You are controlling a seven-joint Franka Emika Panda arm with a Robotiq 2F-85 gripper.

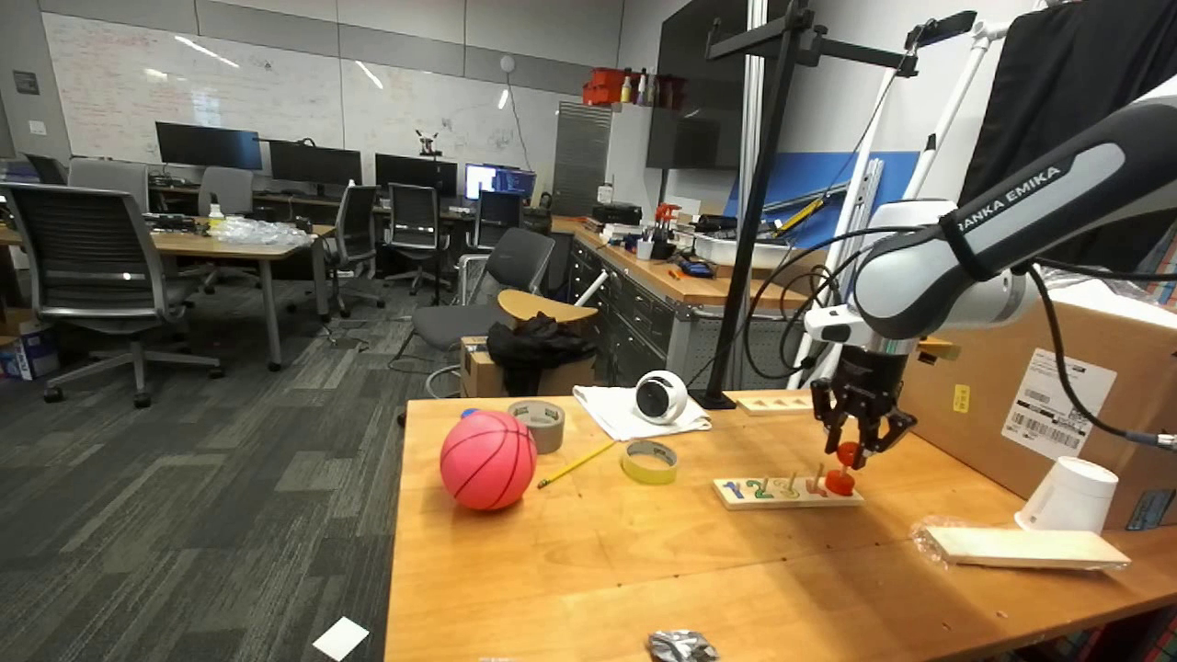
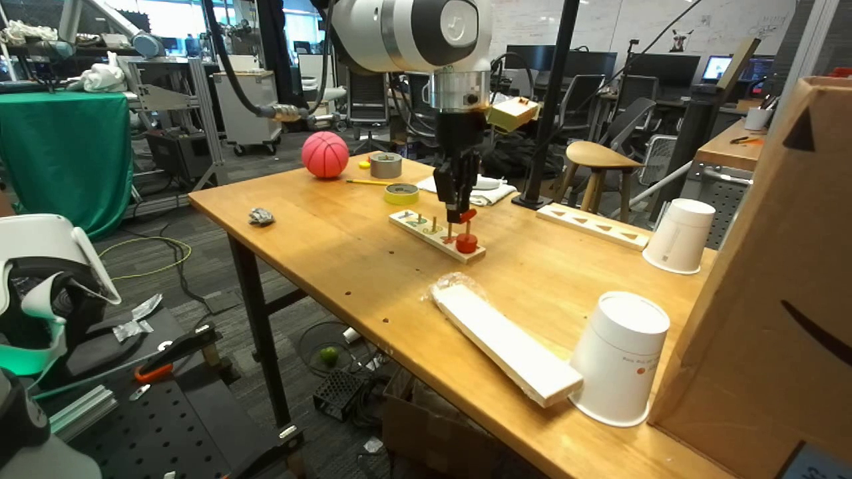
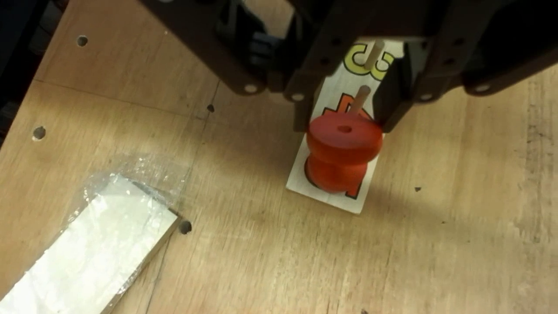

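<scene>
A pale wooden number board point(image 1: 761, 500) with upright pegs lies on the table. At its end, one red ring point(image 3: 337, 175) sits low on the board, around the last peg. Above it a second red ring point(image 3: 348, 135) is tilted, high at the same peg; exterior view 2 shows its slant clearly. My gripper points down over this end, fingers parted, one finger on either side of the upper ring. The fingertips point(image 3: 301, 117) are very close to its sides; contact is hard to tell.
A plastic-wrapped white block point(image 2: 511, 343) and white cups point(image 2: 621, 359) stand near a cardboard box point(image 1: 1048, 386). Further left are tape rolls point(image 1: 651, 462), a pencil point(image 1: 576, 464) and a pink ball point(image 1: 488, 460). Bare table lies in front of the board.
</scene>
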